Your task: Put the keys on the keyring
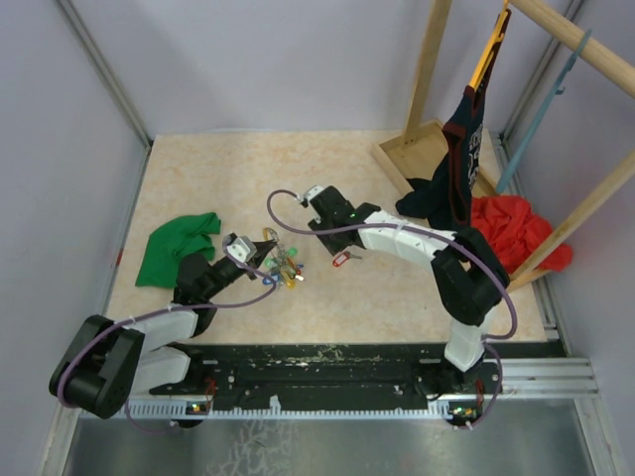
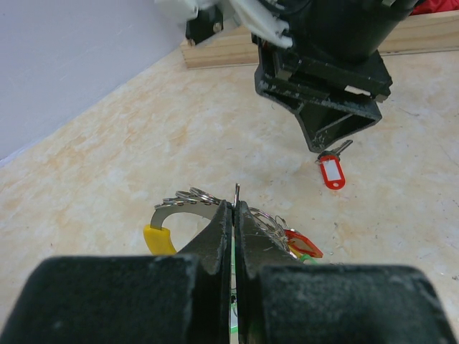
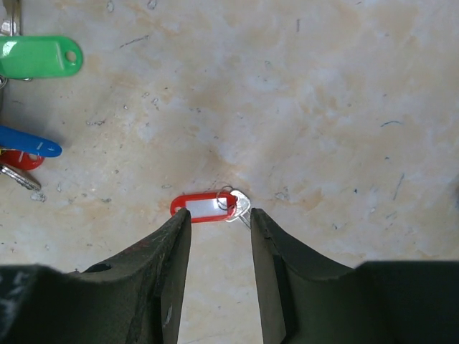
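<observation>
My left gripper is shut at the metal keyring (image 2: 193,204) with its keys and coloured tags, a thin shaft poking up between its fingertips; a yellow tag (image 2: 159,241) hangs there. My right gripper stands open above a loose key with a red tag, which lies on the table; in the left wrist view that tag (image 2: 332,172) is below the right arm. Green (image 3: 39,56) and blue (image 3: 29,142) tags show at the right wrist view's left edge.
A green cloth (image 1: 169,253) lies at the left. A wooden frame (image 1: 432,59) with dark hanging fabric and a red cloth (image 1: 516,233) stands at the right. The back middle of the table is clear.
</observation>
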